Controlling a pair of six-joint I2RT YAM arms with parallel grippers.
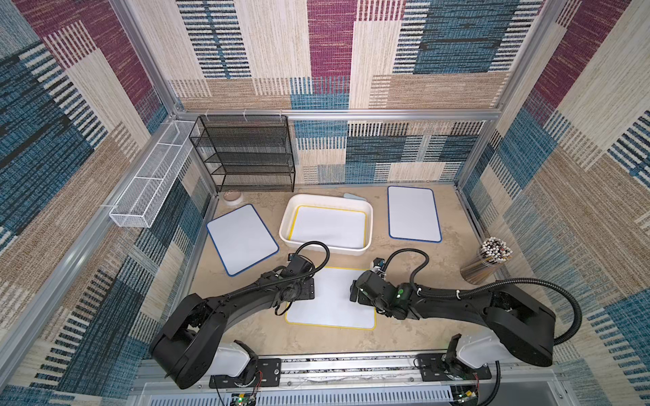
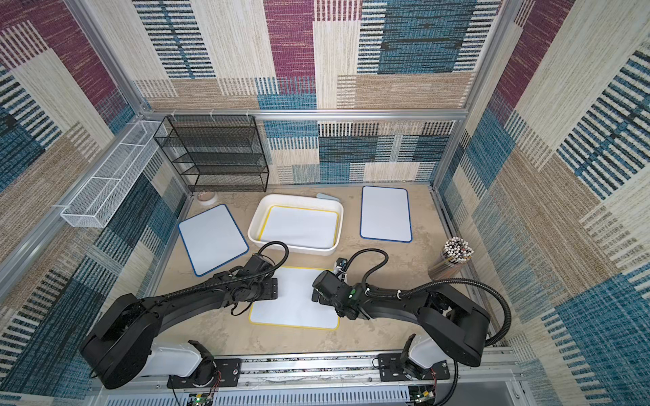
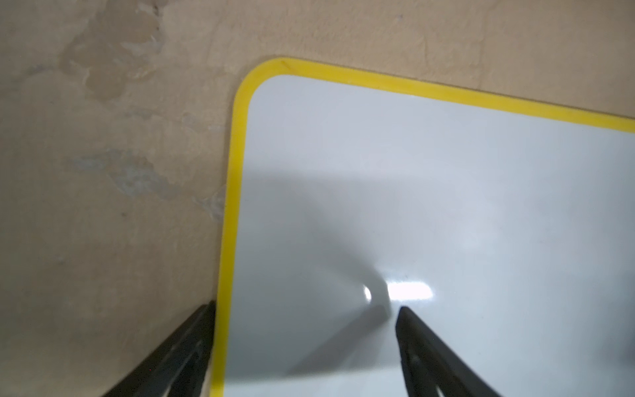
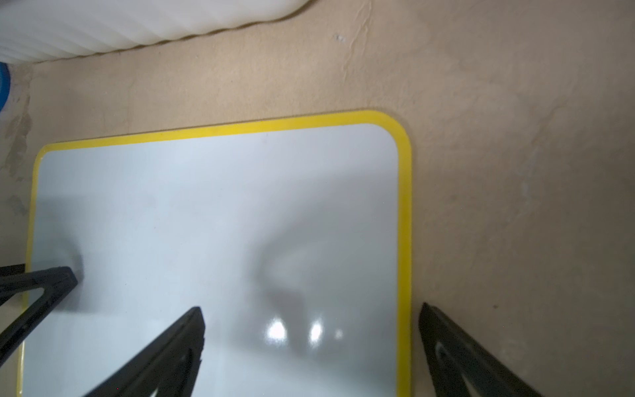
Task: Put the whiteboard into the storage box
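Observation:
A yellow-edged whiteboard [image 1: 333, 301] lies flat on the table in front of the white storage box [image 1: 326, 249]. My left gripper is low over the board's left edge, its fingers part open; one finger [image 3: 191, 350] is just outside the yellow rim, touching or nearly so, and the other is over the white face. At the right edge my right gripper stands open. Its outer finger [image 4: 449, 344] sits close beside the rim, while its inner one is above the board. Another yellow-edged board [image 1: 329, 227] lies inside the box.
Blue-edged boards lie left [image 1: 242, 239] and right [image 1: 413, 213] of the box. A tape roll [image 1: 233, 197] sits by the black mesh rack [image 1: 247, 155]. A holder of pens [image 1: 487, 260] stands at the right edge. Table space around the front board is mostly clear.

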